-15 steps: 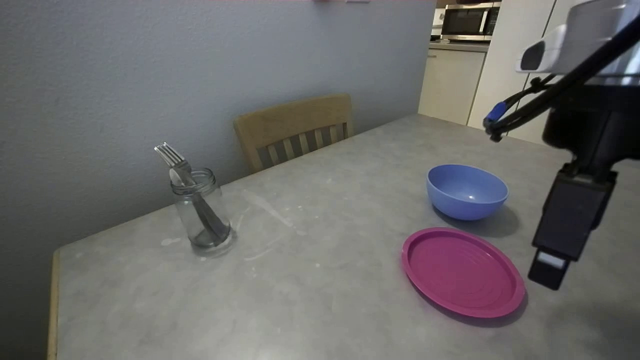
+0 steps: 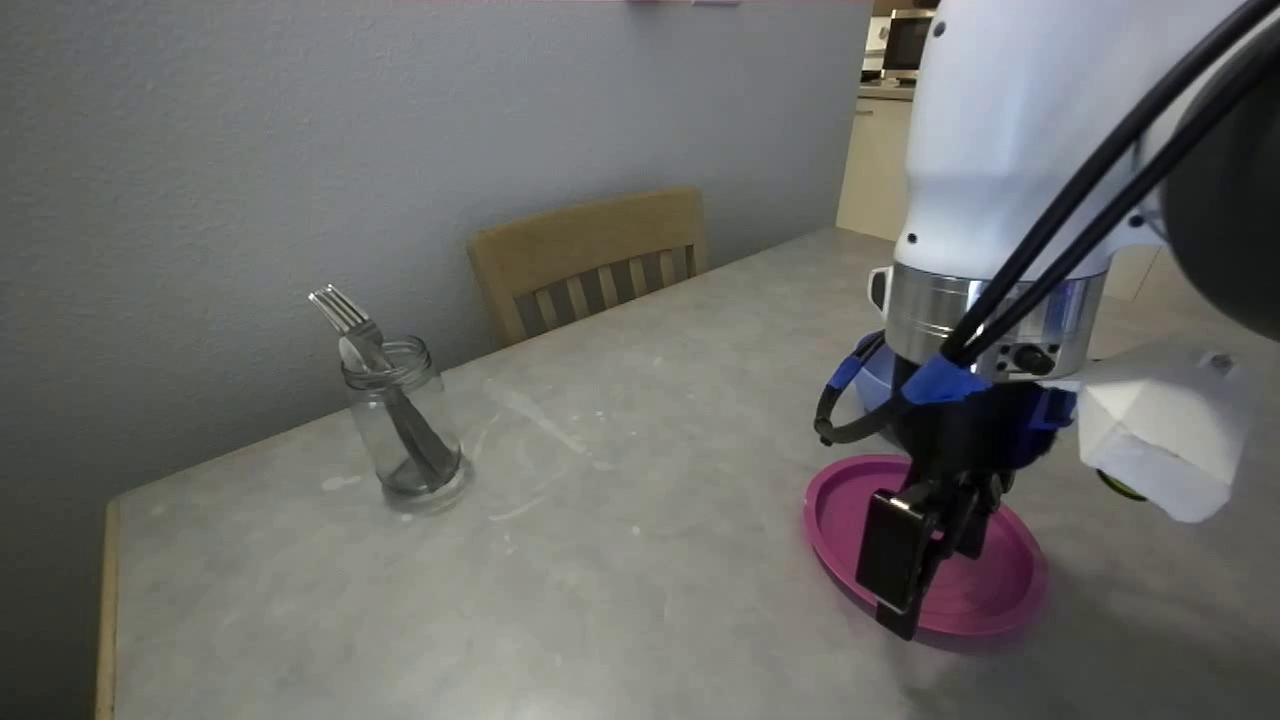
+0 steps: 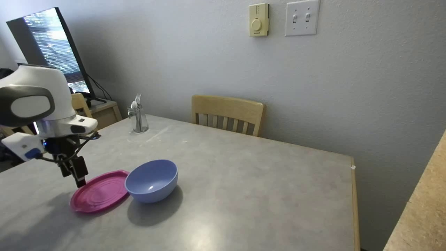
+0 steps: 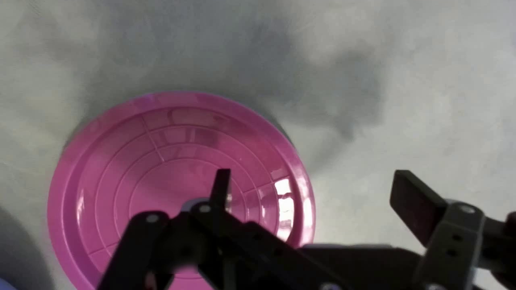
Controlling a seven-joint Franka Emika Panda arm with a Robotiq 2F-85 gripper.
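Note:
The round pink plate or lid (image 2: 990,594) lies flat on the table, its ringed inner face up in the wrist view (image 4: 193,123). Above its edge hangs my gripper, open and holding nothing. From the wrist, one finger (image 4: 221,186) appears over the plate's inside and the other (image 4: 418,208) over bare table past the rim. Exterior view 2 has the fingertips low at the plate's edge; whether they touch it I cannot tell. A blue bowl (image 3: 152,182) stands upright right beside the plate, mostly hidden behind the arm in exterior view 1.
A glass jar with forks and other cutlery (image 2: 414,444) stands by the far wall-side edge. A wooden chair (image 3: 228,111) is against the table near the wall. Wide stretches of table (image 3: 267,192) are clear right of the bowl.
In exterior view 1 my gripper has come leftward from beside the plate to over it. The arm now covers most of the bowl. Plate, jar and chair stay put.

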